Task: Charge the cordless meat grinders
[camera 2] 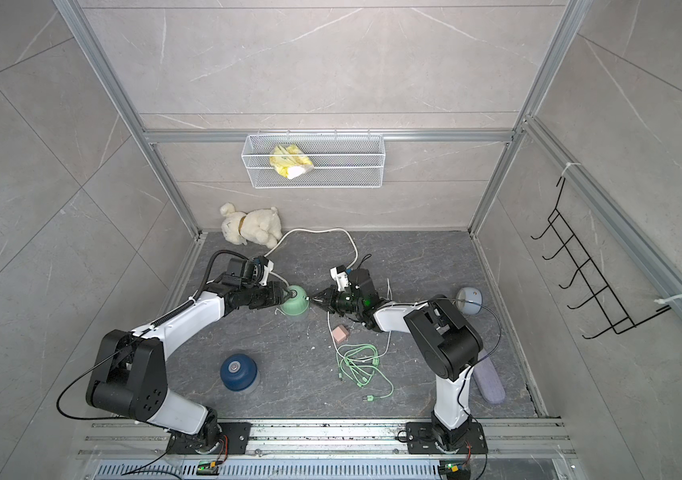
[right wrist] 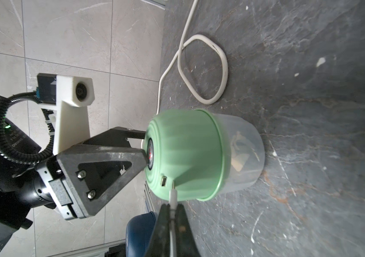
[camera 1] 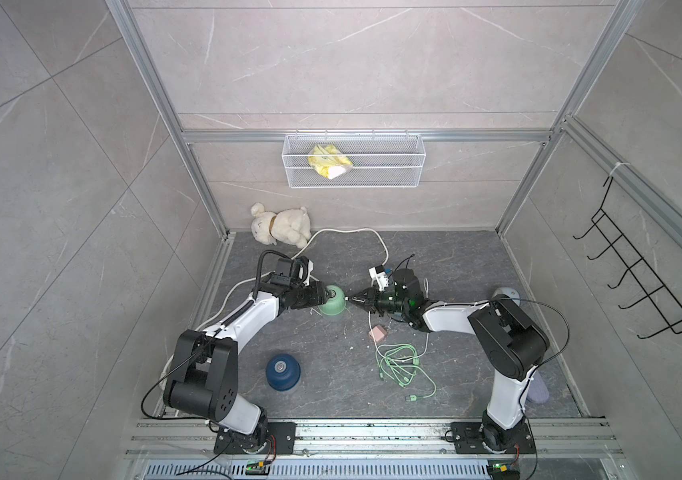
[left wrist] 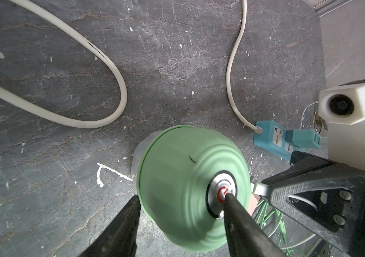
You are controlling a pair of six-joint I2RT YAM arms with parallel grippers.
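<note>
The green meat grinder (left wrist: pixel 178 167) with clear bowl stands tilted in the left wrist view, upright on the floor in the top views (camera 1: pixel 333 304). My left gripper is part open over its green top, fingers on either side near the button; contact is unclear. My right gripper is shut on a thin white cable plug (right wrist: pixel 173 192), whose tip is at the green top beside and slightly below the small port (right wrist: pixel 163 180). A blue grinder (camera 1: pixel 282 371) stands in front, to the left.
A teal power strip (left wrist: pixel 272 139), pink block (camera 1: pixel 377 333) and green cable coil (camera 1: pixel 401 364) lie near my right arm. A white cord (right wrist: pixel 221 72) loops behind the grinder. A plush bear (camera 1: pixel 281 224) lies at the back left. The front middle is fairly clear.
</note>
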